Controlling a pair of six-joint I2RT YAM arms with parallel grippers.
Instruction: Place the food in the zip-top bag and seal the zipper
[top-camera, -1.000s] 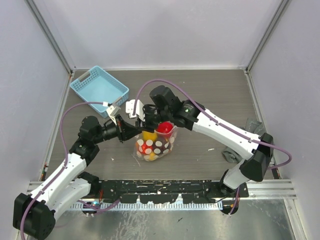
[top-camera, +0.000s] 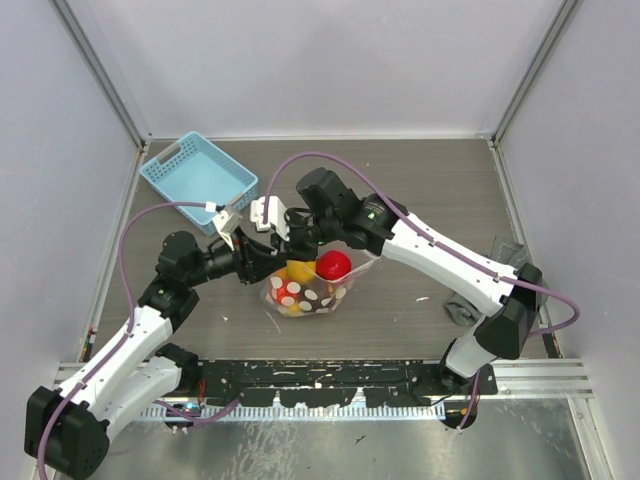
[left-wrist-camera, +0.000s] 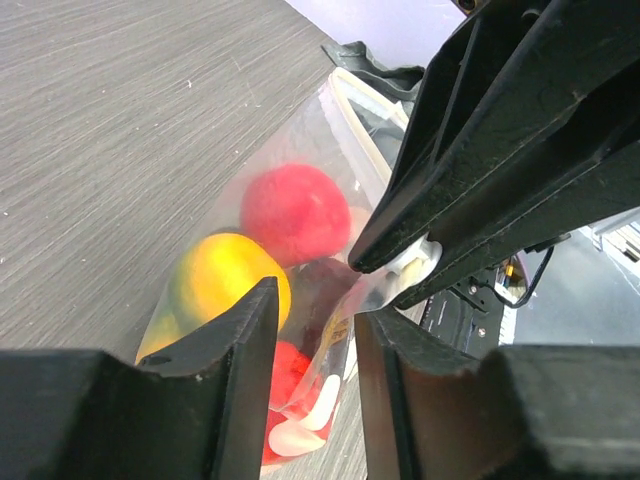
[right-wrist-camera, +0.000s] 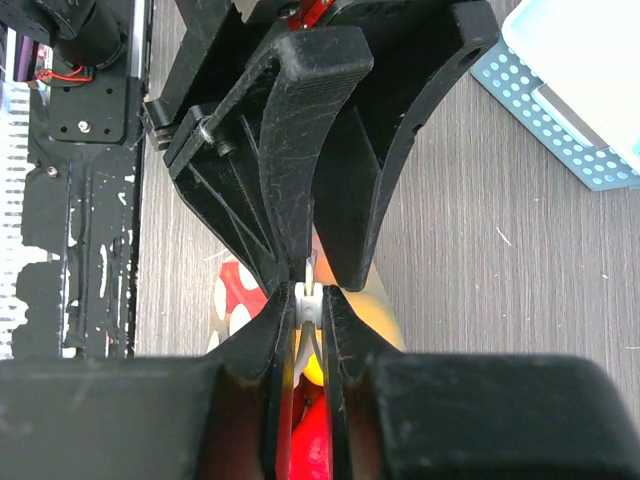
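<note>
A clear bag with white dots (top-camera: 312, 297) holds a red food piece (top-camera: 333, 265) and a yellow one (top-camera: 300, 271). In the left wrist view the red piece (left-wrist-camera: 296, 212) and yellow piece (left-wrist-camera: 228, 282) show through the plastic, with more red lower down. My right gripper is shut on the bag's top edge, a pale strip between its fingers. Close by, my left gripper stands open, its fingers spread about the bag's edge beside the right one. From above, both grippers hide that part of the edge, and whether the zipper is closed there cannot be told.
A light blue basket (top-camera: 243, 200) stands at the back left. A grey cloth (top-camera: 462, 309) lies at the right, near the right arm's base. The table (top-camera: 430, 180) is mostly clear at the back and right, apart from the basket and the cloth.
Over the last second my right gripper has shifted slightly left, and the bag has moved a little left with it, its right side spreading wider. The left arm looks nearly still.
</note>
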